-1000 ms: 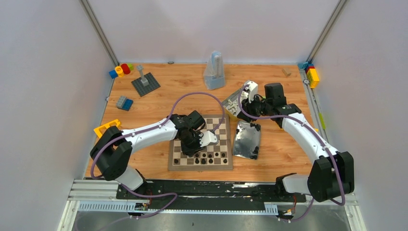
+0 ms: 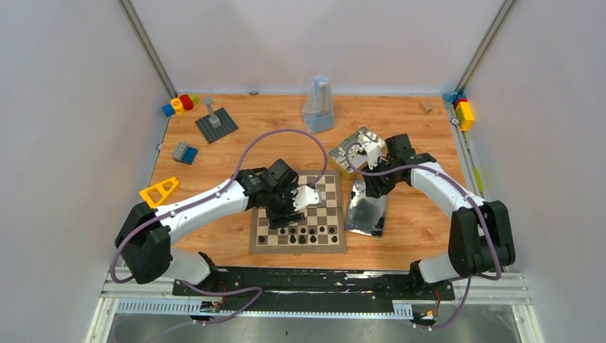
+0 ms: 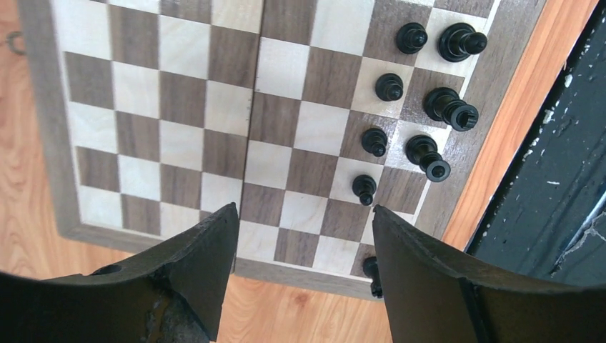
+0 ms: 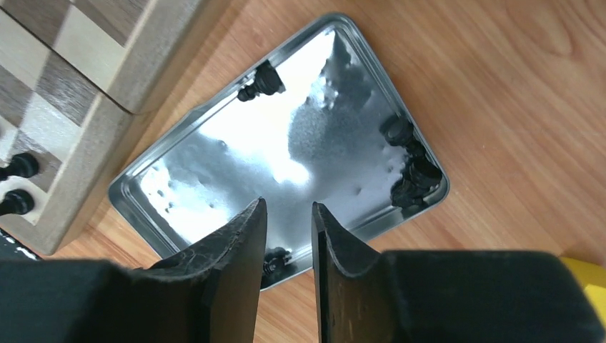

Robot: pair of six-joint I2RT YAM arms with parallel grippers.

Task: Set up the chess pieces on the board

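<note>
The chessboard [image 2: 300, 249] lies at the table's front, with several black pieces standing along its near rows. In the left wrist view a black king [image 3: 450, 108], a black queen [image 3: 429, 157] and a pawn [image 3: 364, 188] stand upright. Above the board my left gripper is part open, nothing between its fingers. My right gripper hangs over the metal tray [image 4: 350, 107], open by a narrow gap and empty. Black pieces lie in that tray: one at its upper left edge [image 4: 263, 82], others at its right end [image 4: 421, 175], and one partly hidden near my fingers [image 4: 250, 243].
A second tray [image 2: 341, 148] with white pieces sits behind the metal one. A clear bag [image 2: 319, 107] stands at the back. Toy blocks [image 2: 184, 153] and a yellow triangle [image 2: 159, 191] occupy the left side. Bare wood lies right of the trays.
My right gripper has come forward from the white pieces' tray toward the metal tray. My left arm has shifted slightly to the left over the board.
</note>
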